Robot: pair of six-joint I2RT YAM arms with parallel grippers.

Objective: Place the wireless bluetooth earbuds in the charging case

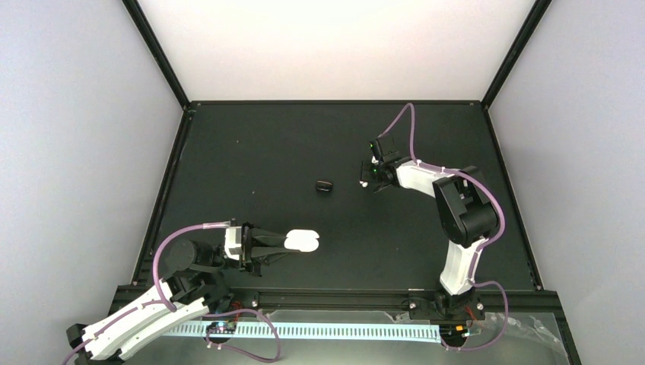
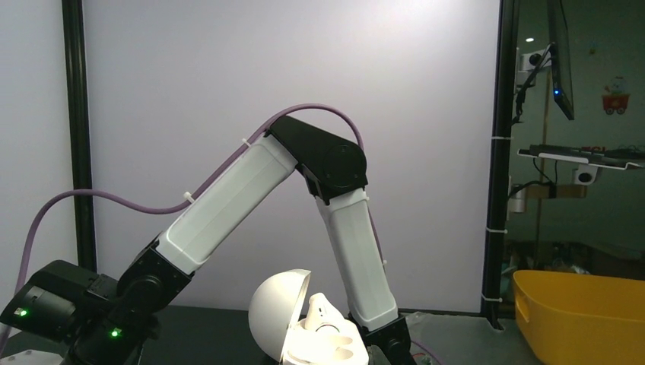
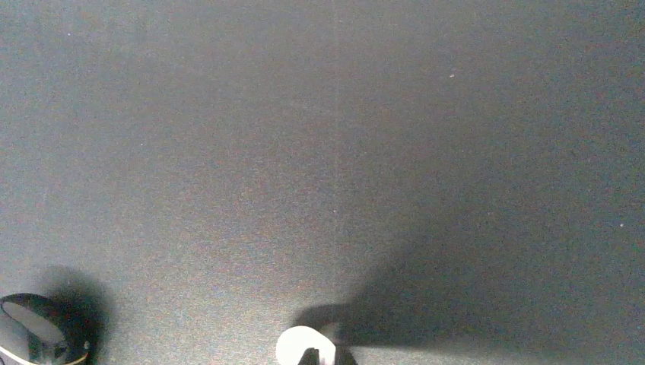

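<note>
In the top view my left gripper [image 1: 286, 245] is shut on the white charging case [image 1: 303, 240] at the front left. The case [image 2: 328, 341] has its rounded lid standing open in the left wrist view, with small recesses facing up. Whether a pointed white part inside is an earbud, I cannot tell. At the right, my right gripper [image 1: 364, 179] is down near the table. It is shut on a white earbud [image 3: 301, 342], which shows at the bottom edge of the right wrist view, mostly cut off.
A small glossy black object [image 1: 324, 185] lies on the black table [image 1: 258, 152] left of the right gripper. It shows as a black shape [image 3: 38, 328] in the right wrist view. Most of the table around and behind is bare.
</note>
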